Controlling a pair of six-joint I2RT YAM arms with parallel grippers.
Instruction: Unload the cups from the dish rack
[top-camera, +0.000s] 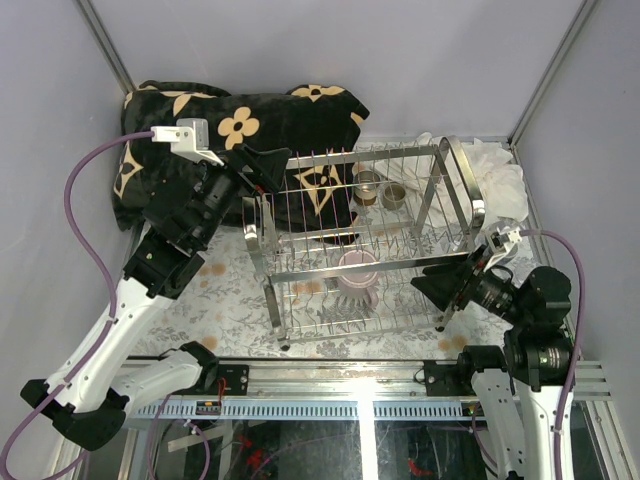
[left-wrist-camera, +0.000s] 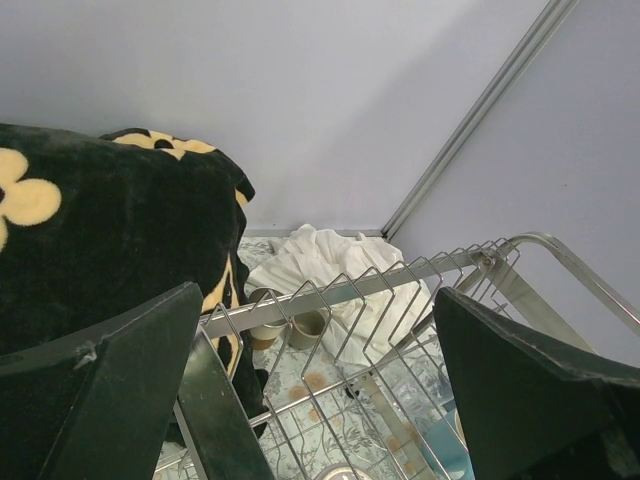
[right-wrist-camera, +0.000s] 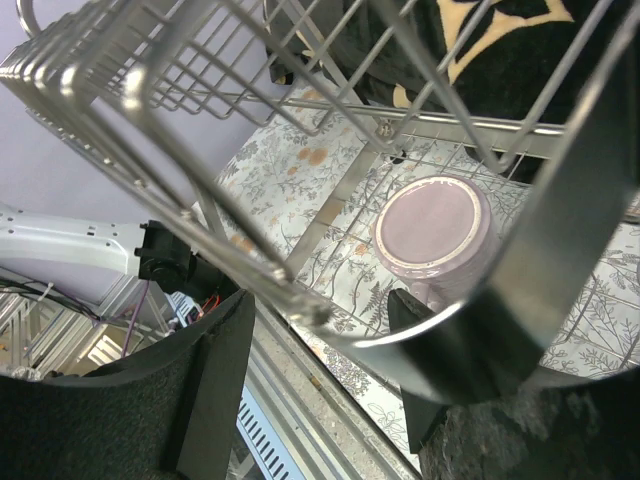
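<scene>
A steel dish rack (top-camera: 350, 275) stands mid-table, holding an upturned pink mug (top-camera: 356, 279) (right-wrist-camera: 430, 225) low in its front part. Two metal cups (top-camera: 367, 192) (left-wrist-camera: 308, 328) show at the back, behind or beneath the rack's wires. My left gripper (top-camera: 265, 165) is open above the rack's back-left corner. My right gripper (top-camera: 436, 283) is open at the rack's front right, the front bar between it and the pink mug in the right wrist view.
A dark flowered blanket (top-camera: 170, 140) lies at the back left, a white crumpled cloth (top-camera: 495, 180) at the back right. The table left of the rack (top-camera: 205, 315) is mostly clear.
</scene>
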